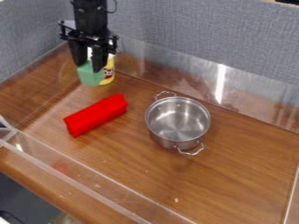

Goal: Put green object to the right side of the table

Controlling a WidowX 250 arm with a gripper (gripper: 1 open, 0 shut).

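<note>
The green object (90, 74) is at the far left of the table, beneath my gripper (86, 59). My black gripper is shut on the upper part of it. Its lower end is visible below the fingers, while the fingers hide the top. Whether its base clears the table is hard to tell from this angle.
Right behind the green object stands a yellow can (108, 70) with a red mark. A red block (96, 115) lies in front. Toward the middle sits a metal pot (177, 122) with two handles. The right side of the wooden table (246, 157) is bare.
</note>
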